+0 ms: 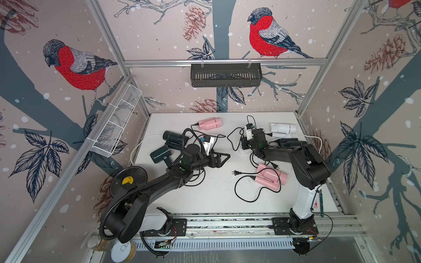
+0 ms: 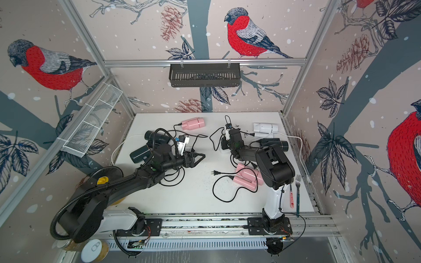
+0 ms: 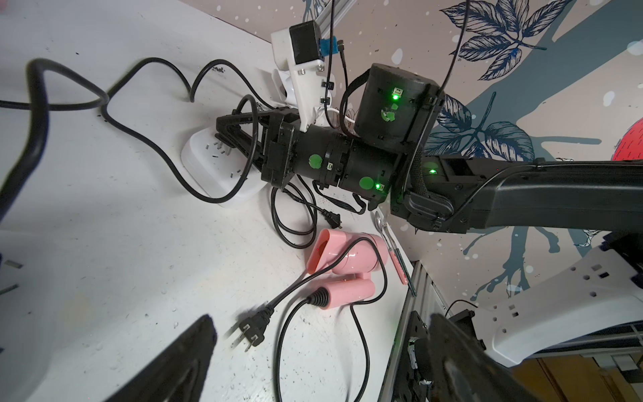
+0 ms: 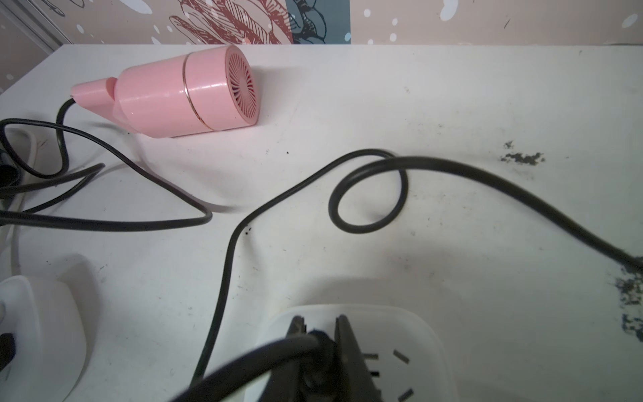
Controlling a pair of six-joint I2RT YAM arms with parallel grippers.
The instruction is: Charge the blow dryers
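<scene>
My right gripper is shut on a black plug, holding it over the white socket block. Whether the prongs are inside the slots is hidden. A black cord arcs away from that plug. Over the middle-left of the table, my left gripper hangs open and empty. A pink dryer lies at the back; another pink dryer lies folded at the right front, its loose plug on the table. Dark green dryers rest at the left, and a white dryer at the back right.
A second white socket block stands to the left in the right wrist view. Loose black cords cross the back of the table. Utensils lie along the right edge. The front middle of the table has a black cord lying on it.
</scene>
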